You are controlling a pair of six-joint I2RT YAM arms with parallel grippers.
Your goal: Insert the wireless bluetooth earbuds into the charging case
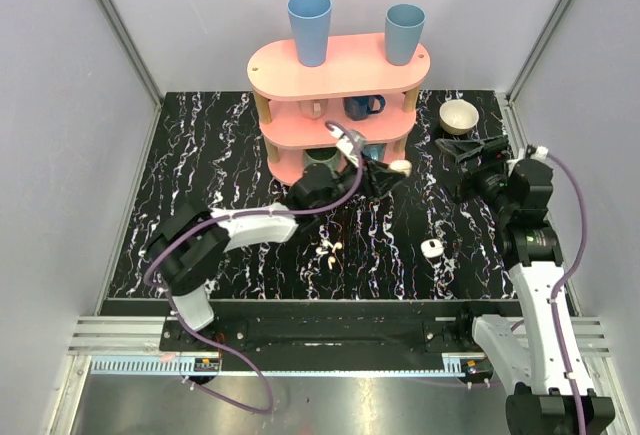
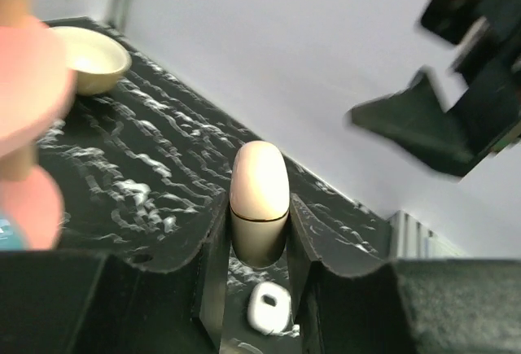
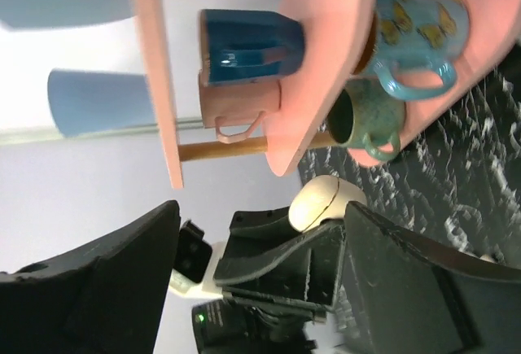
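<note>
My left gripper (image 1: 393, 168) is shut on a cream, rounded charging case (image 2: 259, 185), held up above the table. A thin dark seam runs round the case, and its lid looks closed in the left wrist view. To its right, apart from it, my right gripper (image 1: 455, 167) stands open with nothing between its fingers. In the right wrist view the case (image 3: 324, 202) shows beyond those fingers. Small pale pieces (image 1: 329, 249), which look like earbuds, lie on the dark table at mid-front; their details are too small to tell.
A white rounded-square item (image 1: 432, 248) lies on the table at the right. Behind stands a pink shelf (image 1: 340, 73) with cups and mugs, close to my left gripper. A cream bowl (image 1: 459, 116) sits at the back right. The table's left side is clear.
</note>
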